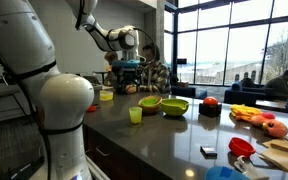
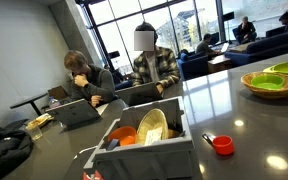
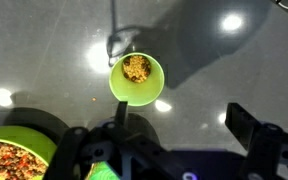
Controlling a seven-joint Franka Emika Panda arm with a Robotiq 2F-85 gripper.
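My gripper (image 1: 129,73) hangs high above the left side of the table, its fingers pointing down. In the wrist view its two dark fingers (image 3: 241,124) stand wide apart, with nothing held between them. A light green cup (image 3: 150,91) with yellow-orange grains at its bottom sits on the grey table, above the gap between the fingers in that view. At lower left there, a green bowl (image 3: 26,136) holds reddish mixed pieces, partly cut off by the frame. In exterior view 1 a yellow-green cup (image 1: 135,116) stands on the table; whether it is that same cup I cannot tell.
Green bowls (image 1: 174,107) and a wicker basket (image 1: 150,103) stand mid-table. A red bowl (image 1: 241,147) and a blue object (image 1: 224,173) lie at the near right. A grey bin (image 2: 144,150) holds several items. People sit behind the table. The table's near middle is clear.
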